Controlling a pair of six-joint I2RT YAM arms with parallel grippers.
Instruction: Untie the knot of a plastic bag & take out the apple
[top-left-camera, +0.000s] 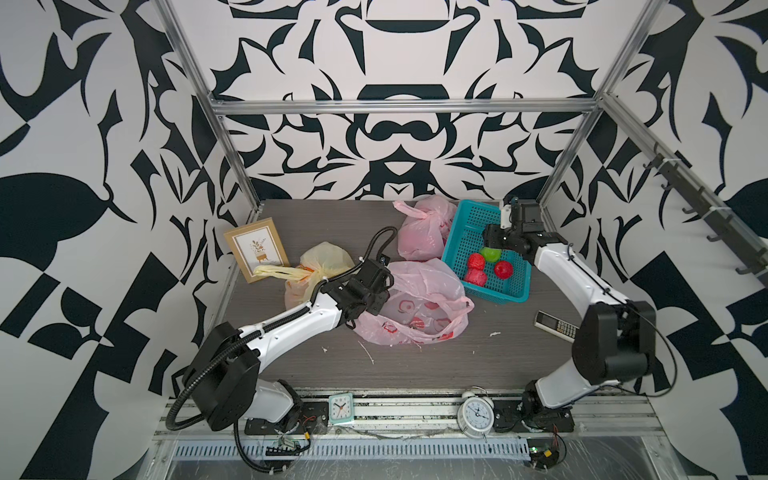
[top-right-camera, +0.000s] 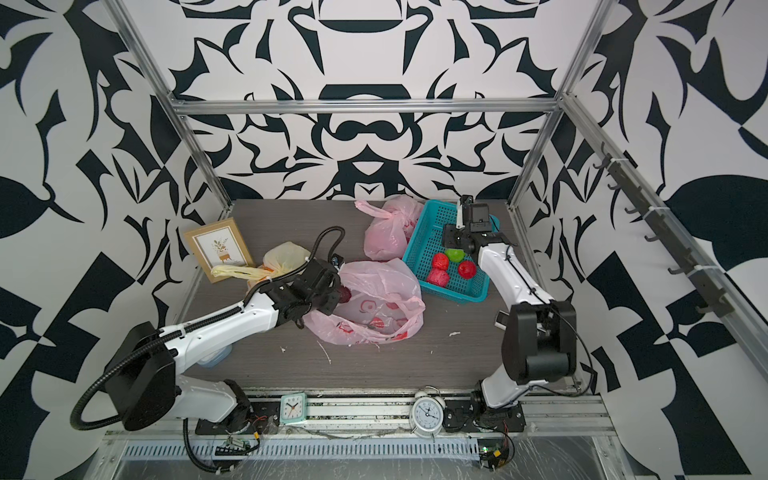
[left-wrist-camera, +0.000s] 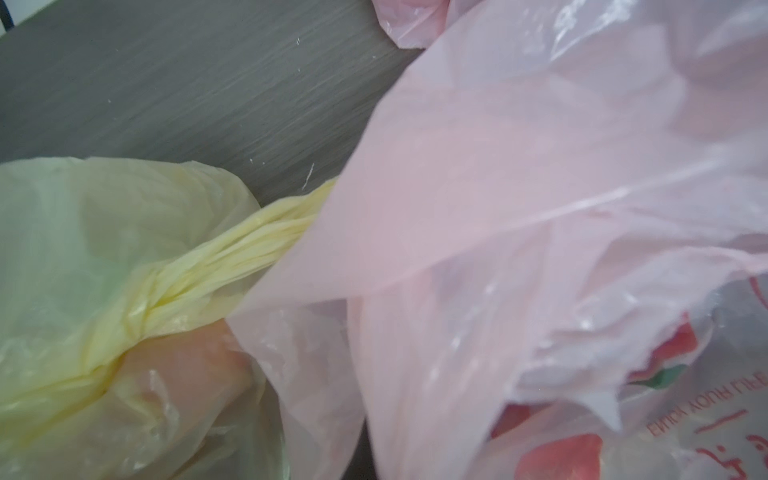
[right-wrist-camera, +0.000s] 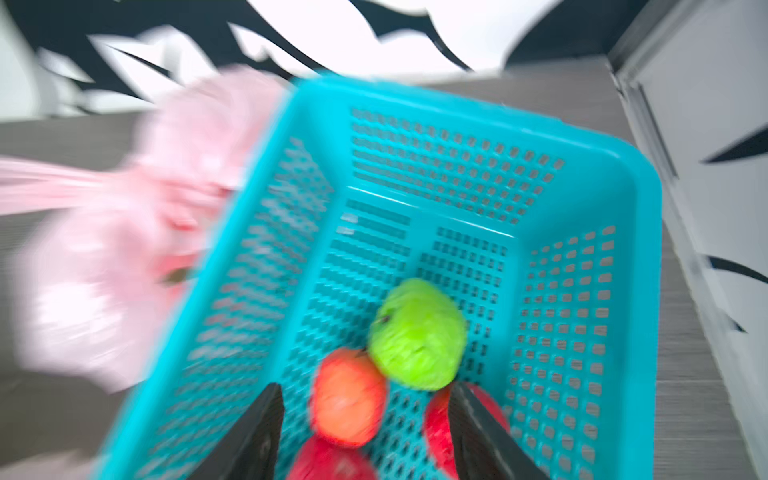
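The open pink bag lies mid-table with its mouth toward the front. A dark red apple shows at its left side by my left gripper. Pink film drapes across nearly all of that gripper in the left wrist view; it is shut, but what lies between its fingers is hidden. Over the blue basket my right gripper stands open and empty. Below it a green apple rests on the basket floor, beside an orange-red apple and two redder ones, partly behind the fingers.
A knotted pink bag stands against the basket's left side. The tied yellow bag sits left of the open bag, near a picture frame. A phone lies at the right; the front strip of table is mostly clear.
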